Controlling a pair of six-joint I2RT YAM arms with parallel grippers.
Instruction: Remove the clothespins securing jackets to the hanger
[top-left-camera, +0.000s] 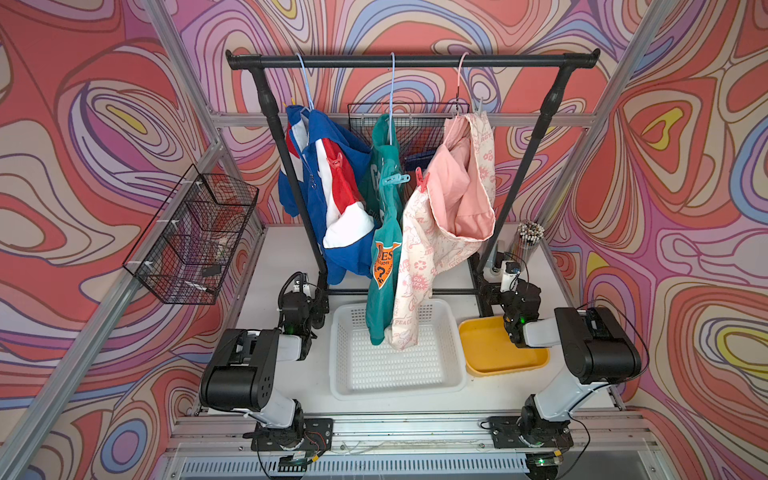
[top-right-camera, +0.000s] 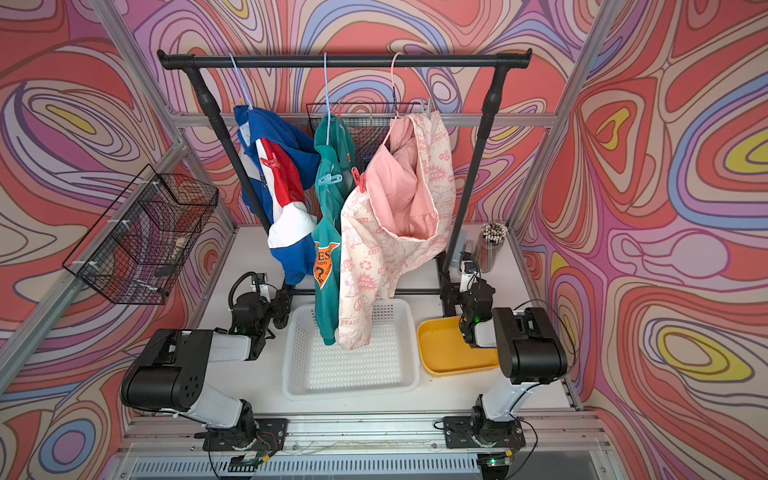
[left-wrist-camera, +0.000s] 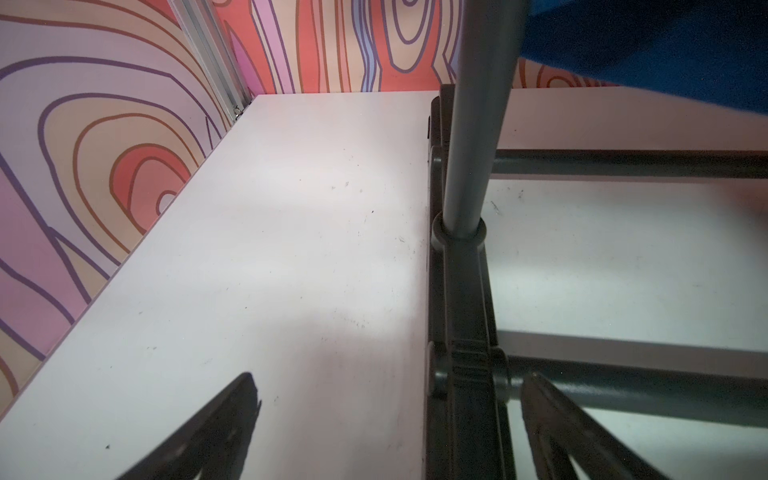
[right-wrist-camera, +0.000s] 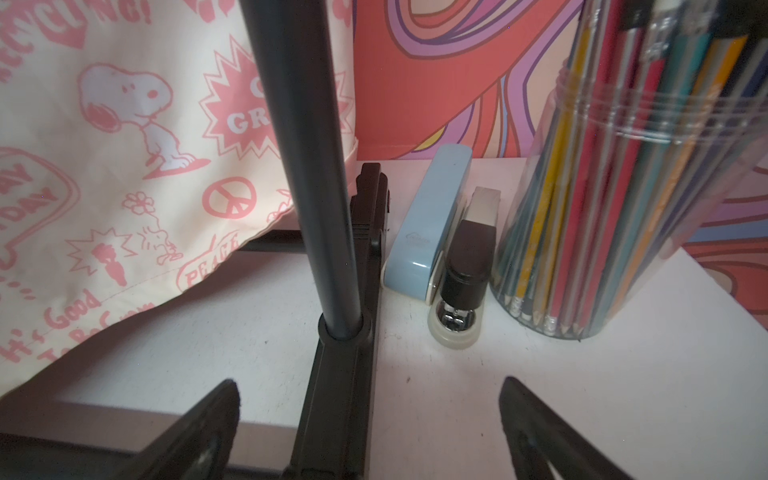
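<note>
Three jackets hang from the rack: a blue, white and red one (top-left-camera: 344, 224) at left, a teal one (top-left-camera: 384, 296) in the middle, and a pink and cream printed one (top-left-camera: 464, 192) at right. A red clothespin (top-left-camera: 337, 161) is on the left jacket's red panel. On the teal jacket sits a light blue clothespin (top-left-camera: 396, 179), and another red clothespin (top-left-camera: 421, 179) grips the printed jacket. My left gripper is low by the left rack leg, open and empty. Beside the right leg, my right gripper is open too, with nothing held. Both are well below the pins.
A white basket (top-left-camera: 342, 376) stands under the jackets, with a yellow tray (top-left-camera: 488, 360) to its right. The black rack leg (right-wrist-camera: 308, 160), two staplers (right-wrist-camera: 432, 216) and a pencil cup (right-wrist-camera: 552, 240) are close to my right gripper. A wire basket (top-left-camera: 192, 240) hangs at left.
</note>
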